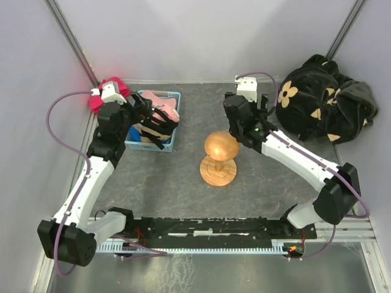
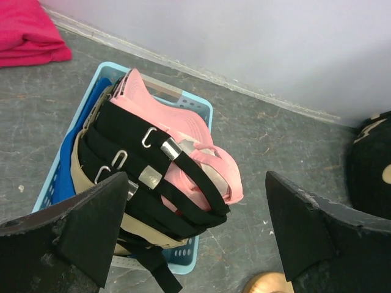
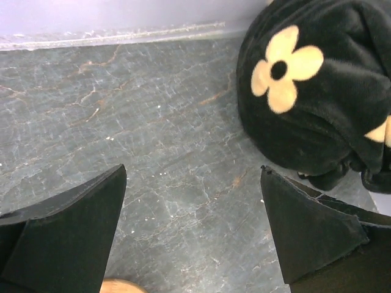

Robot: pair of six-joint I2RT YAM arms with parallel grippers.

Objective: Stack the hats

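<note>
A blue basket [image 1: 151, 146] holds soft folded items, likely the hats: a pink one [image 2: 153, 110] with a brim, black straps with buckles [image 2: 122, 140], beige and blue fabric [image 2: 67, 177]. My left gripper hangs open above the basket, nothing between its fingers. A wooden stand [image 1: 217, 176] with a rounded tan top [image 1: 221, 144] stands bare at the centre. My right gripper is open above the table behind the stand, holding nothing.
A red cloth [image 2: 27, 39] lies left of the basket. A large black plush bundle with flowers [image 3: 311, 104] fills the back right corner. Walls bound the left, back and right. The grey table [image 1: 153, 189] is clear in front of the basket.
</note>
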